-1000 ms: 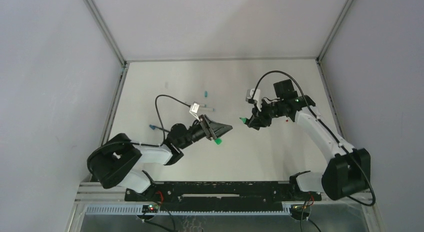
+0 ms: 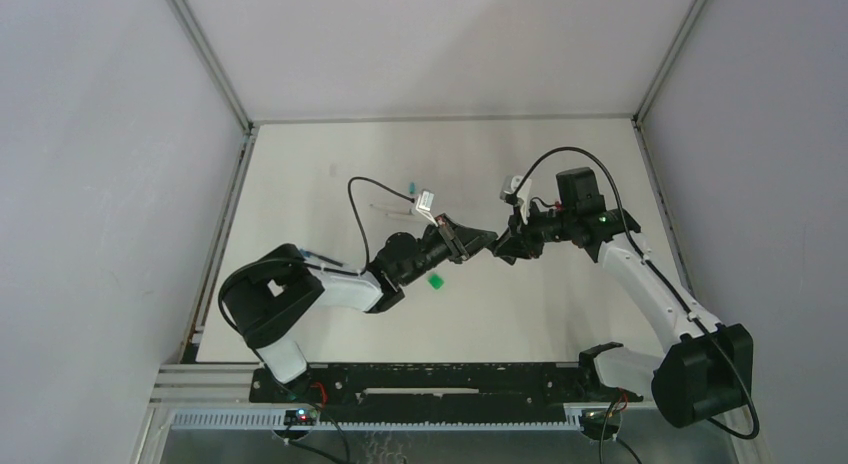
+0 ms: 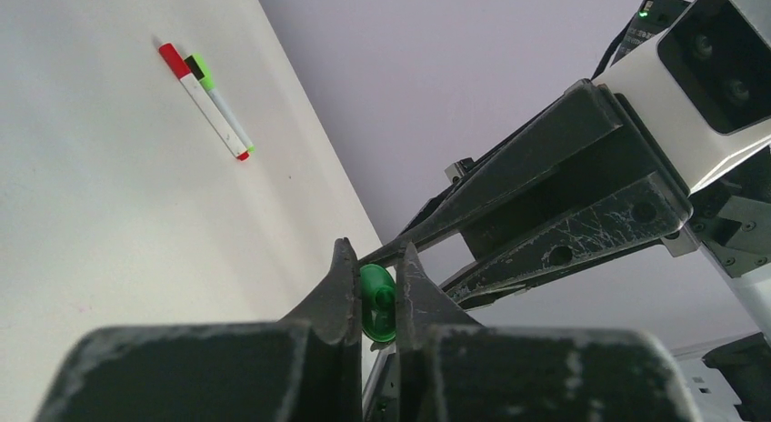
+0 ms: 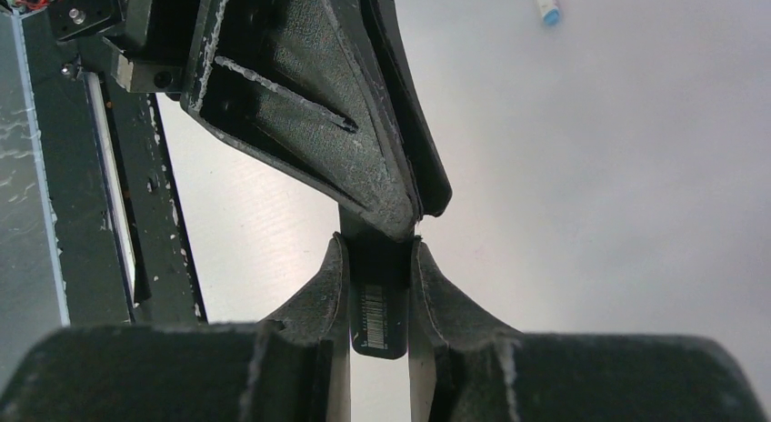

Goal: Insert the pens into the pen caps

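In the top view, my left gripper (image 2: 488,240) and right gripper (image 2: 500,247) meet tip to tip over the middle of the table. The left wrist view shows a small glossy green piece, probably a cap (image 3: 377,304), between the left fingers, which are shut on it. In the right wrist view, a black pen barrel (image 4: 375,318) with a printed barcode is clamped between the right fingers. The other gripper's dark fingers lie across its far end, hiding where pen and green piece come together. Whether they are joined cannot be seen.
A green item (image 2: 435,281) lies on the table below the left gripper. Pale pens (image 2: 392,208), a blue cap (image 2: 411,187) and a dark blue-ended pen (image 2: 322,258) lie farther left. A red marker (image 3: 202,99) and a green marker (image 3: 225,113) rest side by side. The table's front right is clear.
My left gripper has moved right and slightly up in the top view to meet the right gripper, hiding the green tip that stuck out there. The right arm has shifted slightly.
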